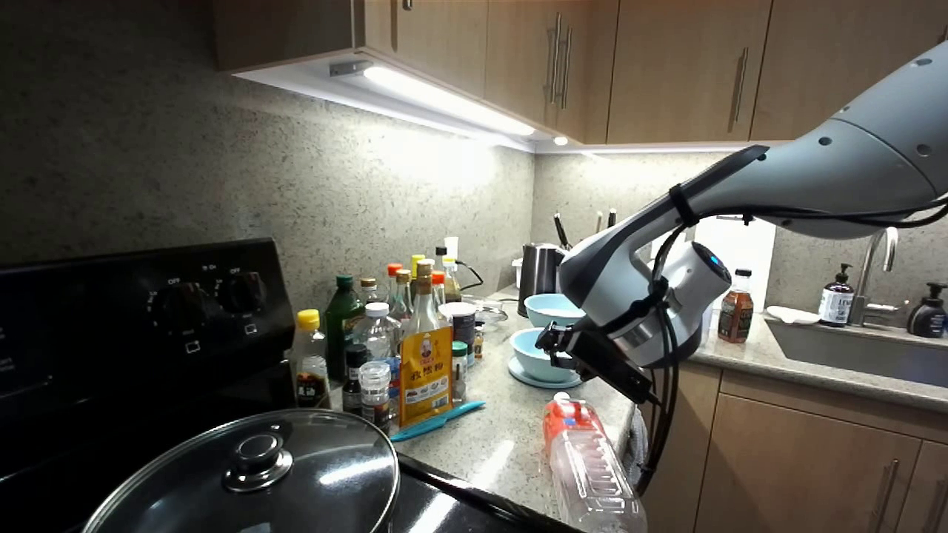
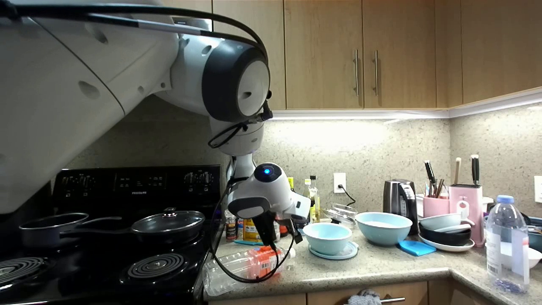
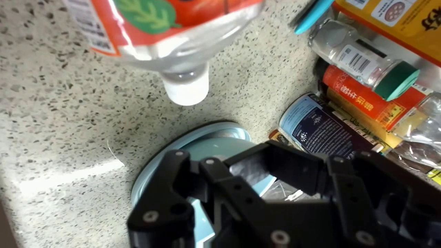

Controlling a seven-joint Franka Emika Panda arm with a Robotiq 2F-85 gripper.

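Note:
A clear plastic bottle (image 1: 591, 475) with an orange-red label lies on its side near the counter's front edge. Its white cap (image 3: 188, 89) points toward the light-blue bowl in the wrist view. My gripper (image 1: 555, 341) is shut with nothing seen between its fingers, above the counter and past the cap end of the bottle, apart from it. In exterior view 1 it overlaps the near light-blue bowl (image 2: 327, 238), which sits on a pale-blue plate (image 2: 350, 250). The wrist view shows the dark fingers over that bowl, hiding much of it.
Several sauce and spice bottles crowd the wall, with a yellow packet (image 1: 426, 377) and a turquoise utensil (image 1: 437, 421) in front. A lidded pan (image 1: 329, 453) sits on the stove. Beyond the plate stand a larger bowl (image 2: 383, 228) and a kettle (image 2: 400, 203).

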